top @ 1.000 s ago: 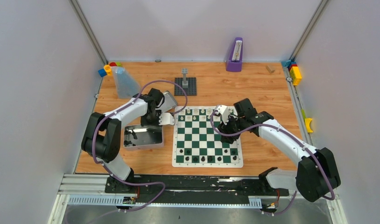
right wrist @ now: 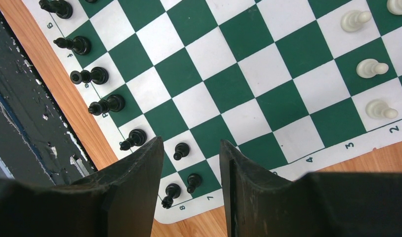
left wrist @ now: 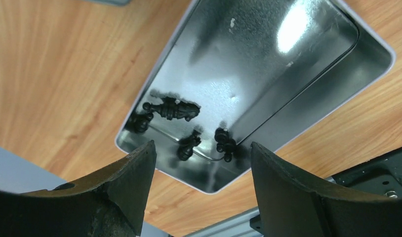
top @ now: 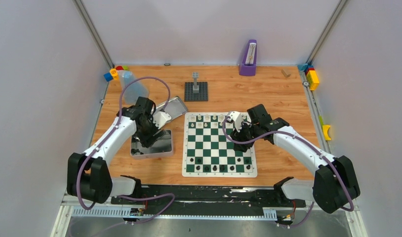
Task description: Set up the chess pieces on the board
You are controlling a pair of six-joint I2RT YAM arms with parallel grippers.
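Note:
My left gripper hangs open over the metal box [top: 159, 154]. Inside lie several black pieces: a long one [left wrist: 173, 109], two small ones [left wrist: 188, 145] [left wrist: 224, 143] and one [left wrist: 140, 122] against the wall. My right gripper is open above the chessboard [top: 219, 148], nothing seen held between its fingers. Black pieces [right wrist: 110, 103] stand along one edge, with four smaller black pieces [right wrist: 181, 150] [right wrist: 194, 181] inward, two near each end, and white pieces [right wrist: 371, 68] stand on the opposite side.
A grey tray [top: 177, 106] lies behind the box. A dark baseplate [top: 201, 94], a purple metronome [top: 249, 59], a clear bag [top: 132, 86] and coloured blocks [top: 312, 79] sit toward the back and sides. Bare table surrounds the board's right side.
My left gripper and arm have moved toward the front and a little left, the gripper rising over the metal box. The right arm shows no visible movement.

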